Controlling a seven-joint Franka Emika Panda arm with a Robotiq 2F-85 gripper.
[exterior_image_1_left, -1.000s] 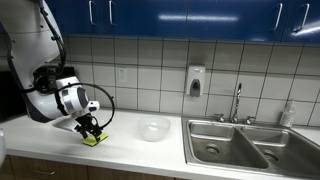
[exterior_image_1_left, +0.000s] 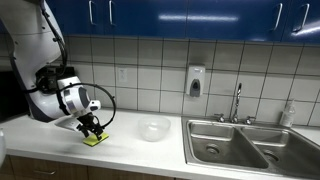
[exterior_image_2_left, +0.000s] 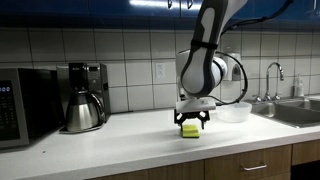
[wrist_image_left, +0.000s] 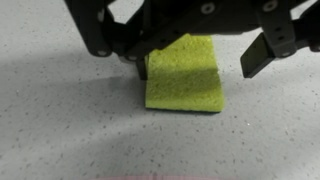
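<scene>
A yellow-green sponge (wrist_image_left: 185, 78) with a dark underside lies on the speckled counter, in the wrist view partly covered by the gripper's body. My gripper is open around it: one finger stands close by the sponge's left edge, while the other finger (wrist_image_left: 257, 57) is apart from its right side. In exterior view 1 the gripper (exterior_image_1_left: 94, 130) is low over the sponge (exterior_image_1_left: 96, 139) on the left part of the counter. From exterior view 2 the fingers appear at both sides of the sponge (exterior_image_2_left: 190, 131).
A clear bowl (exterior_image_1_left: 154, 128) stands right of the sponge, with the double sink (exterior_image_1_left: 212, 142) beyond it. A coffee maker (exterior_image_2_left: 88, 97) and a microwave (exterior_image_2_left: 27, 100) occupy the counter's other end. Bare counter (exterior_image_2_left: 125, 140) lies between coffee maker and sponge.
Hardly anything differs; the arm has shifted very slightly over the sponge. The sponge and bowl stay where they were.
</scene>
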